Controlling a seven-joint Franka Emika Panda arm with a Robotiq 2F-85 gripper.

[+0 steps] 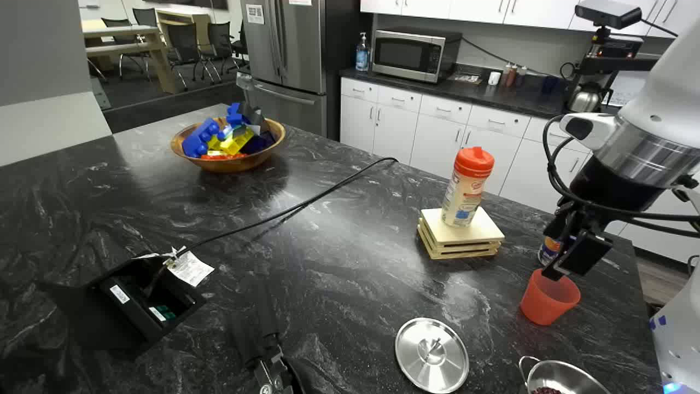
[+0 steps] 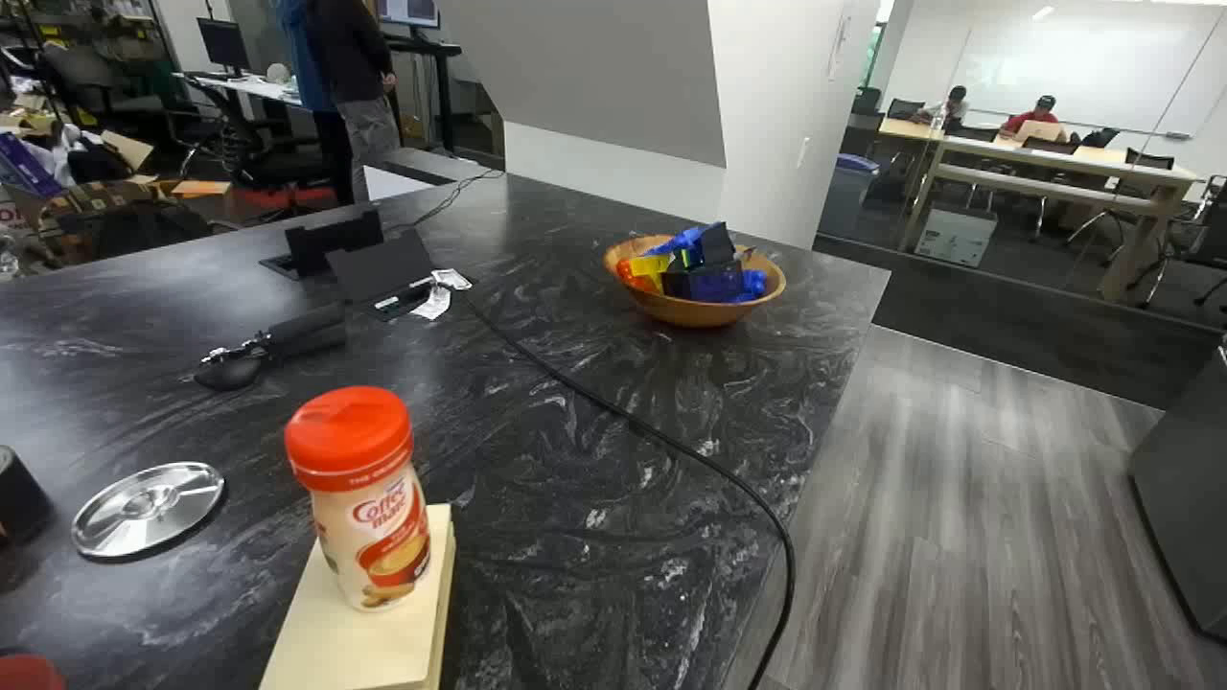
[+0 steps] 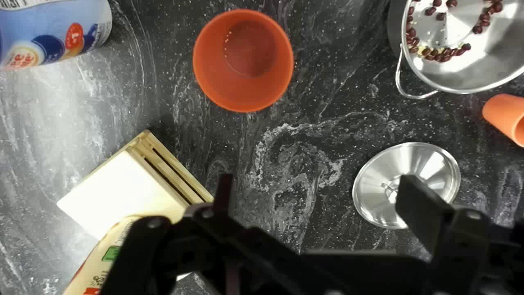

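Note:
My gripper is open, its two fingers wide apart with only bare tabletop showing between them. An orange-red cup (image 3: 243, 61) stands upright ahead of the fingers and looks empty but for a few specks. In exterior view 1 the gripper (image 1: 565, 249) hangs just above this cup (image 1: 549, 299). A metal pot (image 3: 471, 59) holding dark red beans (image 3: 484, 19) stands at the upper right of the wrist view. The round metal lid (image 3: 376, 189) lies on the table, partly behind the right finger. A small orange cup (image 3: 508, 118) lies on its side near the pot.
A Coffee-mate bottle (image 1: 467, 187) stands on stacked wooden boards (image 1: 459, 236). A blue-labelled can (image 3: 54, 32) is near the cup. Farther off are a wooden bowl of colourful blocks (image 1: 229, 164), a black cable (image 1: 295, 209) and a black box (image 1: 141, 305). The table's middle is mostly clear.

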